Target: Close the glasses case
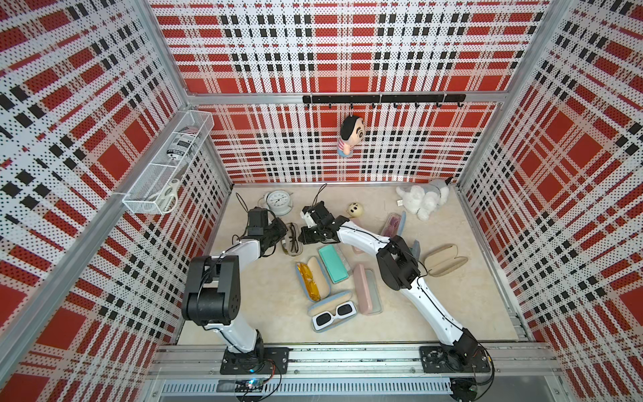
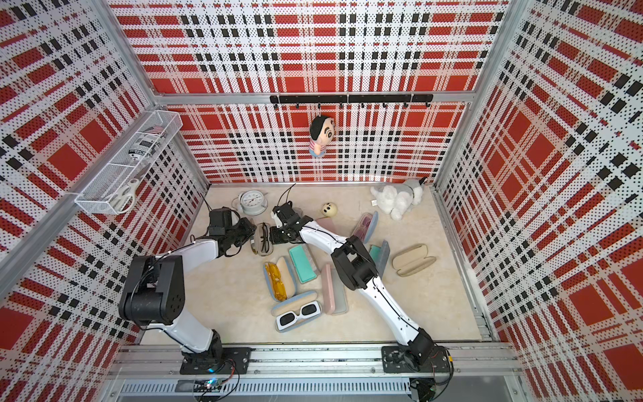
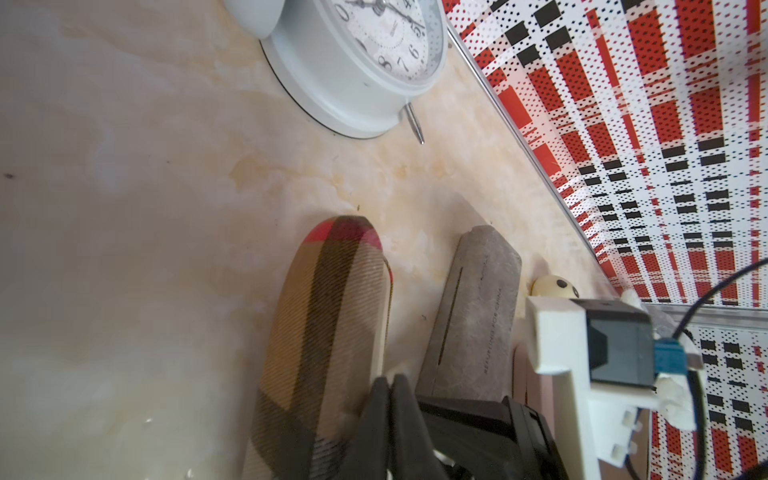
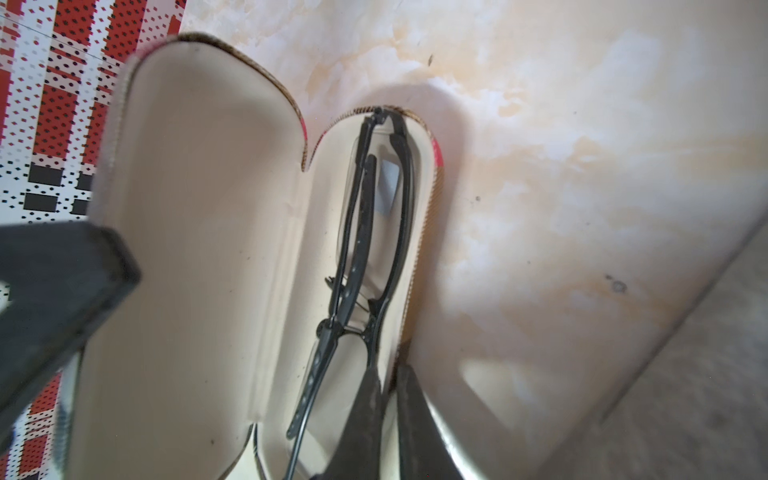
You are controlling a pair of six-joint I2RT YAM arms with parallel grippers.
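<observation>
A plaid glasses case stands with its lid raised; its cream inside (image 4: 200,240) shows in the right wrist view. Black-framed glasses (image 4: 352,264) lie folded in the bottom half. My left gripper (image 1: 283,229) is at the case's left, lid side; in the left wrist view its fingers (image 3: 376,416) are shut together, overlapping the lid's edge, contact unclear. To the right of the case sits my right gripper, its fingertips slightly apart at the rim of the bottom half. Whether they grip that rim is hidden.
A white alarm clock (image 1: 278,201) stands behind the case. A grey case (image 3: 472,312) lies close on its right. In front are a teal case (image 1: 334,263), yellow glasses (image 1: 308,280) and white sunglasses (image 1: 334,314). Table at the front left is clear.
</observation>
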